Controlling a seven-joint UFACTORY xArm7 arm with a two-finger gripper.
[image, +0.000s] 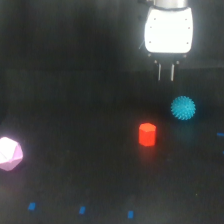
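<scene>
My white gripper (165, 72) hangs at the upper right, its two thin grey fingers pointing down. A gap shows between them with nothing in it. Below and to the left of the gripper, apart from it, a red hexagonal block (147, 134) rests on the dark surface. Nearer to the fingers, below and to their right, lies a teal ball-like piece (183, 108) with a bumpy outline. A pale pink faceted piece (10, 153) is at the left edge, partly cut off by the frame.
Small blue marks show along the front, at left (32, 206), middle (82, 210) and right (130, 214); another blue mark (220, 134) sits at the right edge. The centre and left of the dark surface are largely clear.
</scene>
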